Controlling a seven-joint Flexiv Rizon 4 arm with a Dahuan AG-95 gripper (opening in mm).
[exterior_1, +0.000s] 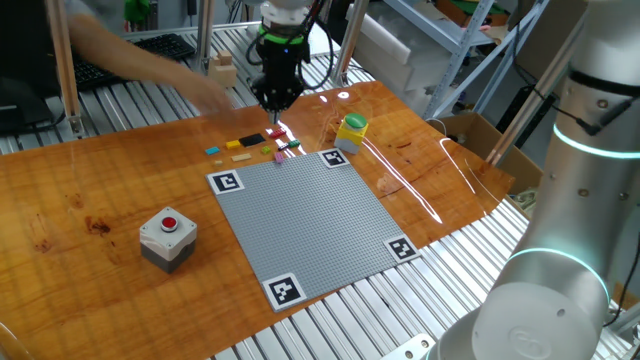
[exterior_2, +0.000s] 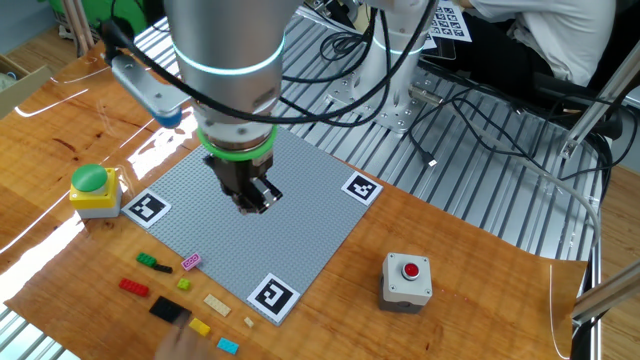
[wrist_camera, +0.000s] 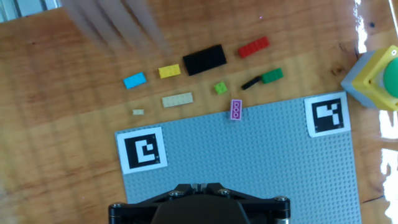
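Observation:
My gripper (exterior_2: 262, 205) hangs above the grey baseplate (exterior_2: 310, 165), clear of the bricks. In the wrist view its fingertips (wrist_camera: 214, 187) show only at the bottom edge; whether they are apart is unclear, and no brick shows at them. A pink brick (wrist_camera: 236, 110) lies at the baseplate's edge. On the wood beyond are a blue brick (wrist_camera: 135, 80), a yellow brick (wrist_camera: 169, 71), a black brick (wrist_camera: 204, 60), a red brick (wrist_camera: 254, 46), a lime brick (wrist_camera: 220, 88), a beige brick (wrist_camera: 178, 100), and a green brick (wrist_camera: 272, 76) with a thin dark piece touching its end.
A person's blurred hand (wrist_camera: 118, 22) reaches over the table near the blue and yellow bricks. A green button on a yellow box (exterior_1: 350, 130) stands beyond one baseplate corner. A red button box (exterior_1: 168, 240) stands beside the plate. The baseplate's middle is bare.

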